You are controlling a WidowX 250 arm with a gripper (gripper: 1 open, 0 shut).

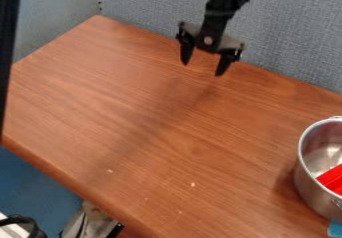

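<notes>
My black gripper point(203, 62) hangs over the back part of the wooden table point(134, 132), near the grey padded back wall. It stands open, its two fingers apart, with nothing seen between them. The gripper is slightly blurred. A steel pot point(311, 192) sits at the table's right side, partly cut off by the frame, with a red object point(330, 177) inside it.
Grey padded walls point(281, 32) bound the table at the back and left. The middle of the table is bare. A small blue object point(334, 230) lies by the pot at the lower right. Cables and hardware show below the front edge.
</notes>
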